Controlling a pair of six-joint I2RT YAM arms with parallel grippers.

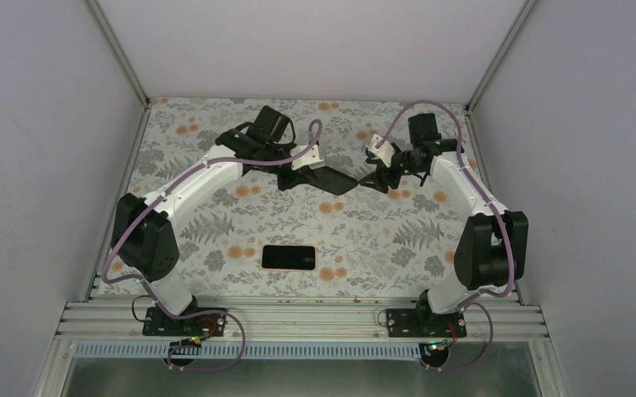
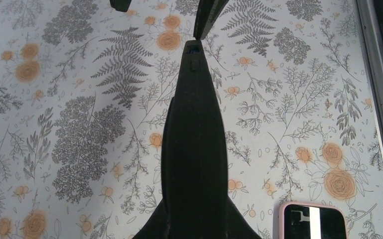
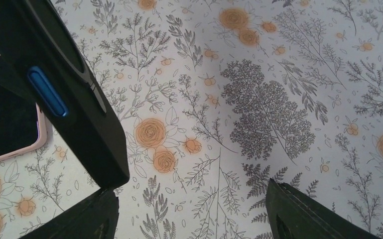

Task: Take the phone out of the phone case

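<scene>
A flat black case (image 1: 333, 179) is held off the table, with my left gripper (image 1: 301, 174) shut on its left end. The left wrist view shows this case (image 2: 196, 124) edge-on between the fingers. Close to its free right end is my right gripper (image 1: 372, 184), its fingers apart. In the right wrist view the case (image 3: 87, 124) slants down from the upper left towards one finger (image 3: 92, 219); whether they touch, I cannot tell. Whether anything sits inside the case is unclear. A phone with a pink rim (image 1: 289, 257) lies flat on the table.
The patterned table (image 1: 215, 219) is clear around the pink-rimmed phone and below the held case. Walls stand at the left, right and back. A metal rail (image 1: 322, 309) runs along the front edge.
</scene>
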